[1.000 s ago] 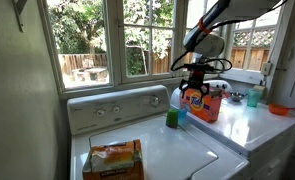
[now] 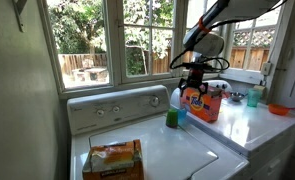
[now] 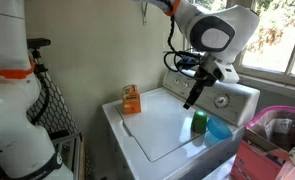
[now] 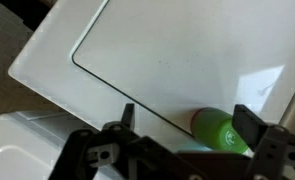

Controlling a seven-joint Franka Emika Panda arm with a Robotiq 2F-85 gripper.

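My gripper is open, with a wide gap between its fingers and nothing held. In exterior view 2 the gripper [image 3: 192, 98] hangs above the white machine top [image 3: 152, 126], pointing downward. A green object [image 4: 219, 130] shows near the right finger in the wrist view; it stands on the machine top, where the green object [image 3: 199, 122] has a blue cup or bowl [image 3: 219, 129] beside it. An orange box [image 2: 114, 160] rests at the other end of the machine top, outside the wrist view.
A large orange box [image 2: 205, 106] stands on the neighbouring white surface, behind the gripper in exterior view 1. An orange bowl [image 2: 279, 109] lies farther right. The control panel [image 2: 117, 108] rises along the machine's back. Much of the machine top is bare.
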